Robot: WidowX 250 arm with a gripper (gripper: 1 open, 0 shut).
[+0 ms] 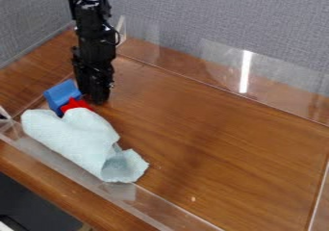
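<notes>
My black gripper [92, 81] hangs low over the back left of the wooden table, just right of a blue object [61, 94]. A red object [75, 107] lies beside the blue one, partly behind a white cloth [80, 143] that stretches toward the front. The fingertips are dark and hard to make out; nothing clearly shows between them.
The wooden table [218, 139] is clear across its middle and right. Transparent low walls edge it at the back, front left and right, with grey walls behind.
</notes>
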